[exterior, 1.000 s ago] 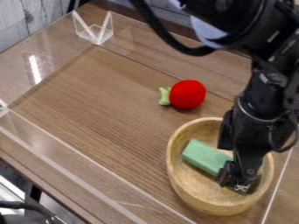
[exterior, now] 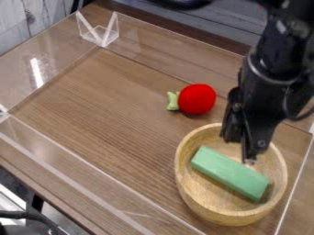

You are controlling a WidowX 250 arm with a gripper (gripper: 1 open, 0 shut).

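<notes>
My dark gripper point(exterior: 247, 138) hangs over the back part of a light wooden bowl point(exterior: 196, 197), its fingers pointing down and apart, with nothing visible between them. A green block point(exterior: 229, 174) lies in the bowl, just below and in front of the fingertips, fully in view. A red round object point(exterior: 199, 98) with a small pale green piece point(exterior: 173, 101) at its left sits on the table behind the bowl.
The wooden table point(exterior: 86, 128) is clear on the left and middle. A clear plastic holder point(exterior: 99, 27) stands at the back left. A dark curved object shows at the bottom left corner.
The gripper has risen up and back from inside the bowl, off the green block, which now shows fully and lies in the bowl.
</notes>
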